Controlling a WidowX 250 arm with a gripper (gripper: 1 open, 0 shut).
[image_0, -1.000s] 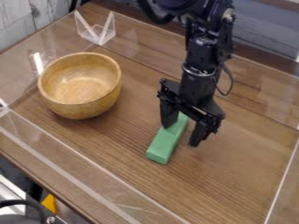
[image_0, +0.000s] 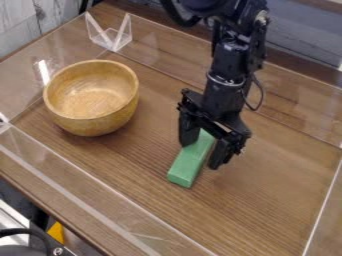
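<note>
My black gripper (image_0: 211, 132) hangs from the arm at the middle of the camera view, open, low over a green oblong block (image_0: 185, 171) that lies on the wooden table. Its fingers stand at the block's upper end and hide part of it; whether they touch it I cannot tell.
A wooden bowl (image_0: 90, 91) sits to the left. A clear plastic piece (image_0: 111, 32) stands at the back left. The table (image_0: 267, 205) is bare to the right and in front.
The gripper has shifted and turned slightly over the block's upper end. The green block looks almost unmoved.
</note>
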